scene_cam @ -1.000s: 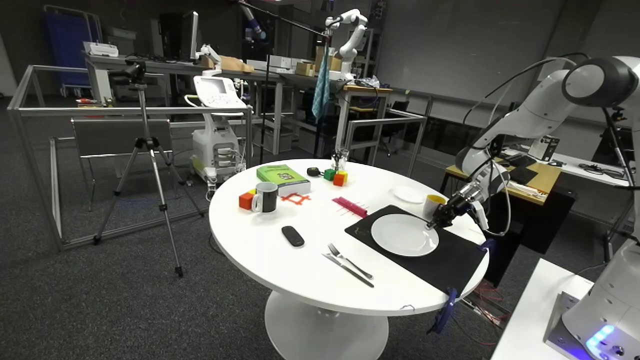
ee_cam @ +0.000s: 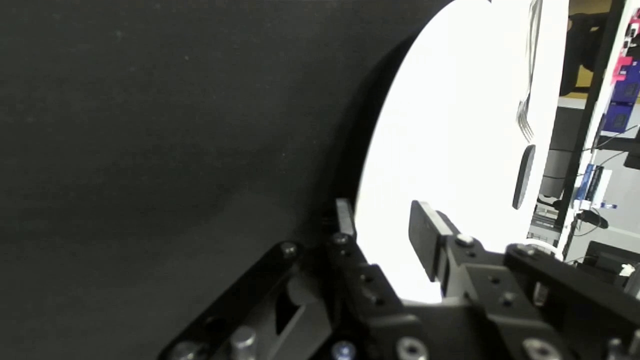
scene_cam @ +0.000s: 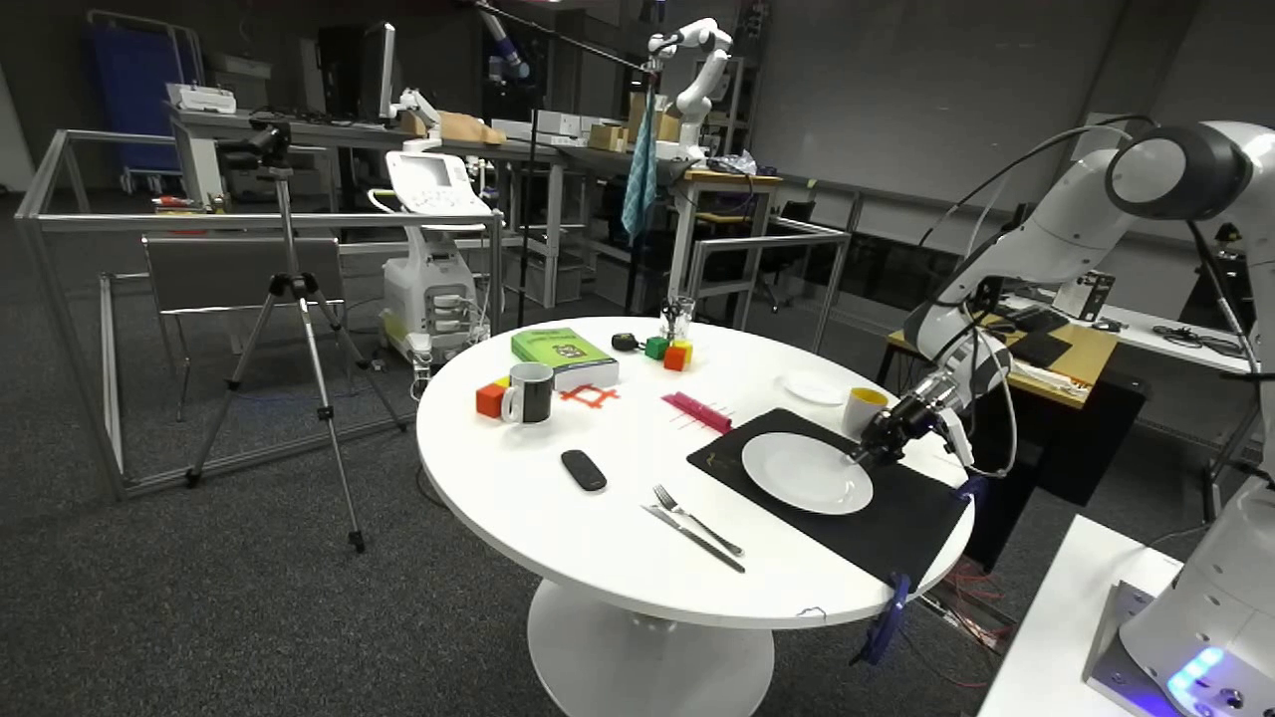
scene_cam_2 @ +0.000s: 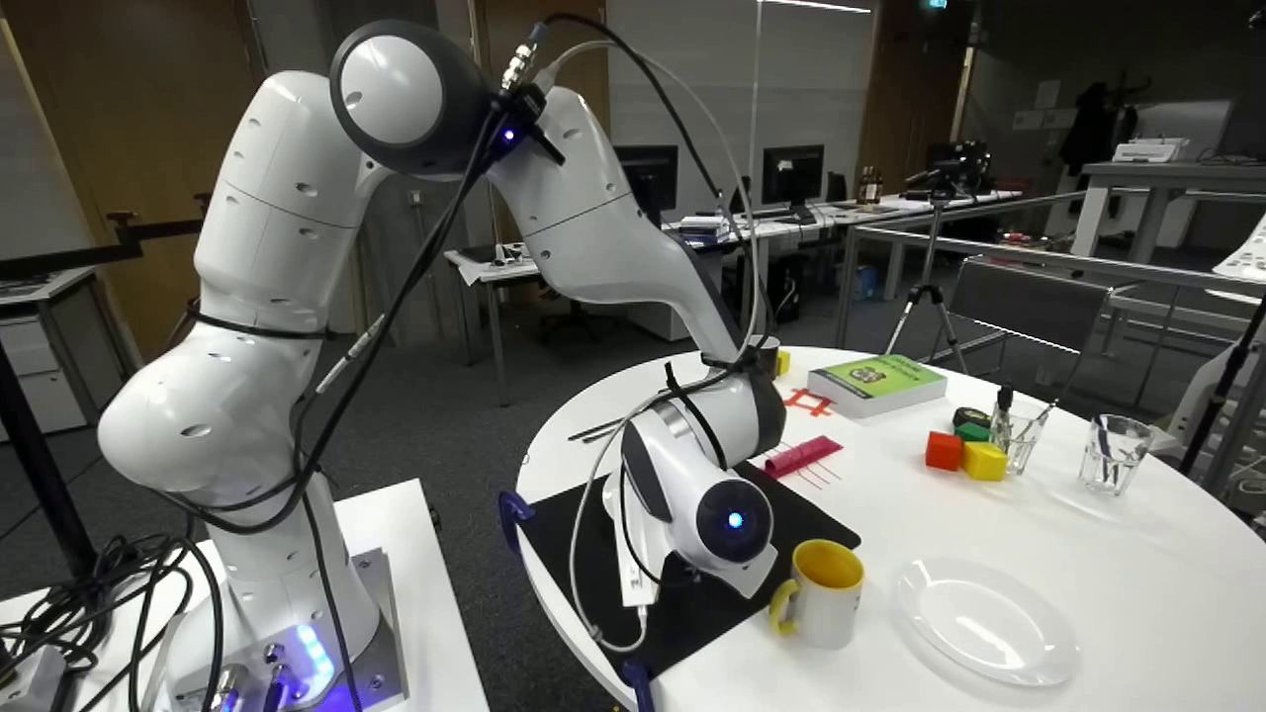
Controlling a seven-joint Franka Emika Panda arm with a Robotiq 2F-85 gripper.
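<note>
The large white plate point(scene_cam: 795, 474) lies flat on the black placemat point(scene_cam: 902, 538), near the table's edge. At its cup-side rim is my gripper point(scene_cam: 863, 454), tilted low over the mat. From the wrist, the gripper is part open: one finger point(ee_cam: 345, 217) stands just outside the bright plate rim point(ee_cam: 414, 120), the other finger point(ee_cam: 424, 235) over the plate's white surface. The rim passes between them with a gap showing on the plate side. In exterior view 2 the arm hides the fingers and most of the plate.
A yellow-lined mug point(scene_cam_2: 822, 591) stands close beside my wrist, with a smaller plate point(scene_cam_2: 985, 619) past it. Fork point(scene_cam: 695, 519) and knife point(scene_cam: 693, 538) lie in front of the mat. Blue clamps point(scene_cam: 882, 621) stick out at the table edge.
My gripper has come down slightly at the plate's rim, and the arm's upper joint has shifted a little. The plate looks almost unmoved, perhaps shifted very slightly.
</note>
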